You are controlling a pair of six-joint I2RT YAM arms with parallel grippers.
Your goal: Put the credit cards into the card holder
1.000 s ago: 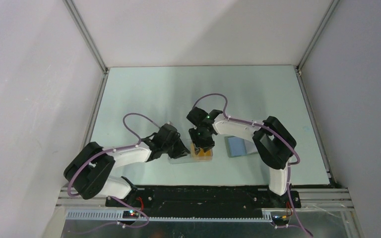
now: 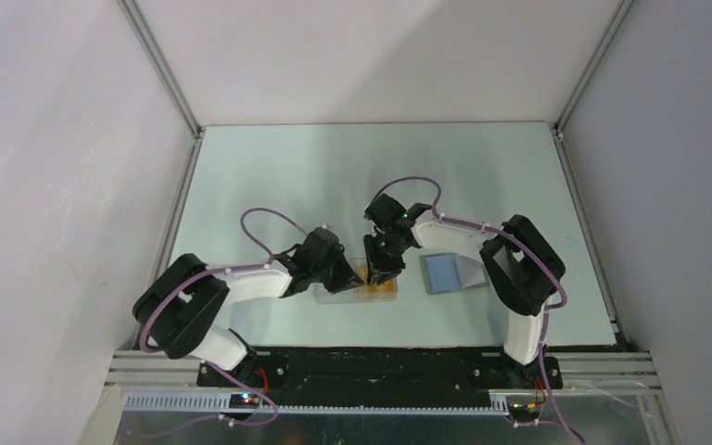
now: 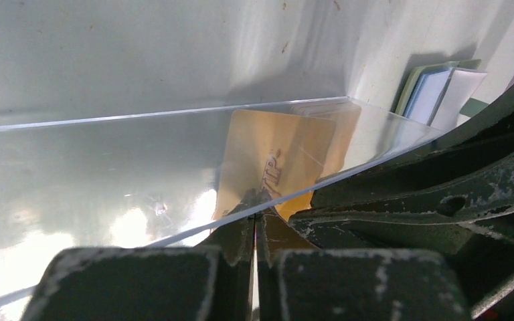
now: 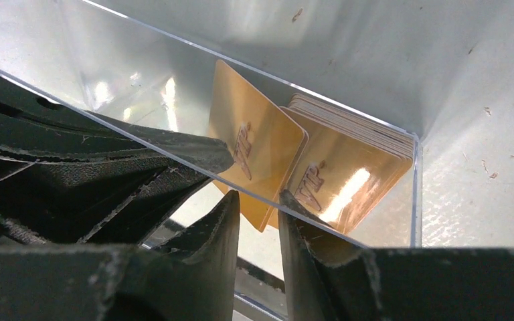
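Observation:
In the right wrist view, a clear box (image 4: 417, 200) holds a stack of gold cards (image 4: 368, 157). One gold card (image 4: 258, 134) stands tilted away from that stack. My left gripper is shut, with nothing visible between its fingers. Its dark tip lies against or very near the tilted card's face. A gap shows between the fingertips of my right gripper; they are at the box's near side, below the cards in view, and I see no card clamped there. The card holder (image 2: 443, 273), green-edged with a blue pocket, lies open to the right.
Both arms crowd together over the box (image 2: 334, 297). Under the right forearm lies part of the holder. Behind the arms the pale table (image 2: 287, 158) is clear. A dark rail (image 2: 380, 371) runs along the front.
My left gripper has moved slightly right over the box. The right gripper's wrist has shifted a little right, while its fingertips have stayed almost in place. Box and holder stay put.

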